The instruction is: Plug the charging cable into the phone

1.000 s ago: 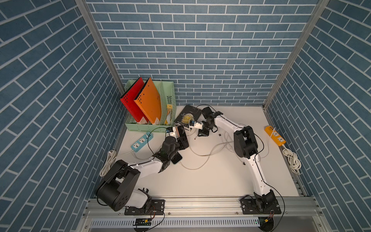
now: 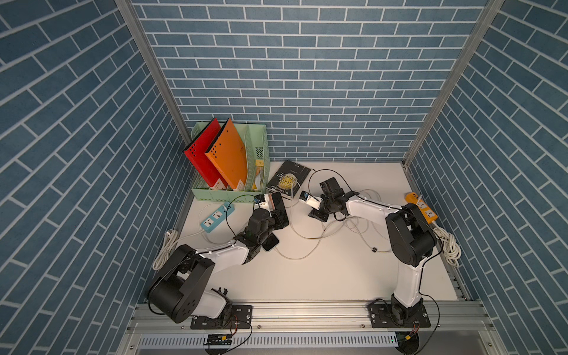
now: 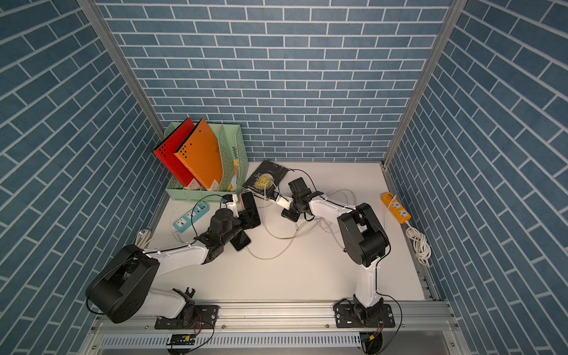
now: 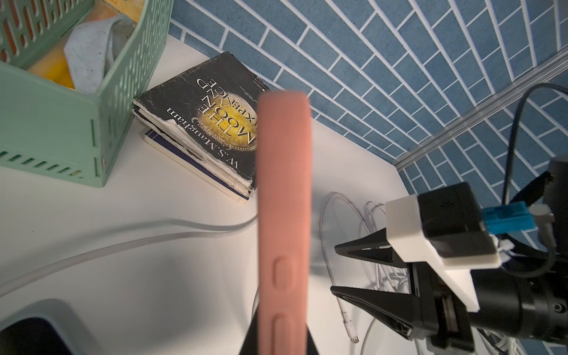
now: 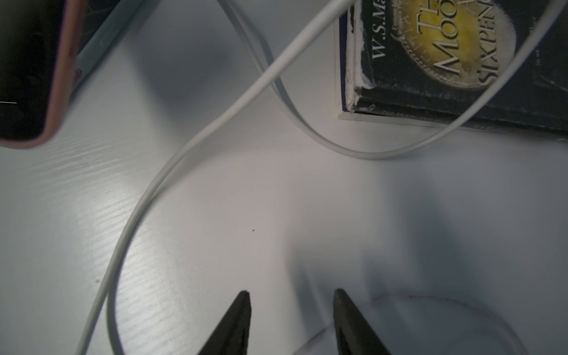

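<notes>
A phone in a pink case (image 4: 284, 195) stands edge-on in the left wrist view, with my left gripper shut on its lower part. From above, this phone (image 2: 280, 208) shows its dark face beside the left arm. My right gripper is open, with a pale cable visible on the tabletop between its fingertips. It hovers right of the held phone, apart from it. In the left wrist view, a thin pale charging cable (image 4: 325, 260) runs down past the right fingers. Its metal-tipped plug (image 4: 351, 331) lies free below them, away from the phone.
A second phone (image 2: 270, 241) lies flat by the left gripper. Books (image 2: 288, 177) and a green file rack (image 2: 230, 194) stand behind. Loose cables (image 2: 301, 258) cross the table; a blue power strip (image 2: 217, 216) is left, an orange one (image 2: 421, 207) right. The front middle is clear.
My right gripper has moved toward the front and right over the second. The left arm and its phone have stayed still.
</notes>
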